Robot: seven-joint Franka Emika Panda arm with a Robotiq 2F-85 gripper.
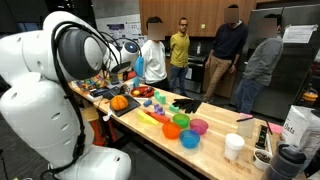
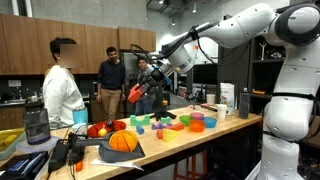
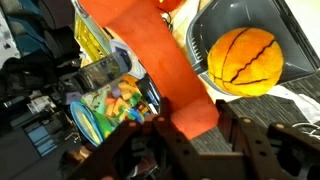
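Observation:
My gripper is shut on a long, flat orange-red object [image 3: 165,55], which reaches from between the fingers toward the top left of the wrist view. In exterior view 2 that object [image 2: 135,93] hangs in the air, tilted, below my gripper [image 2: 144,82] and clear of the table. An orange ball with black lines [image 3: 245,60], like a small basketball, sits in a dark tray [image 3: 213,22] to the right of the held object in the wrist view. Exterior view 1 shows the gripper end small and unclear.
Colored bowls, including a blue one [image 1: 190,139], and a white cup [image 1: 233,146] stand along the table. A red bowl [image 2: 97,130] is behind the ball [image 2: 124,141]. A bin of mixed toys [image 3: 118,98] shows below. Several people stand behind the table.

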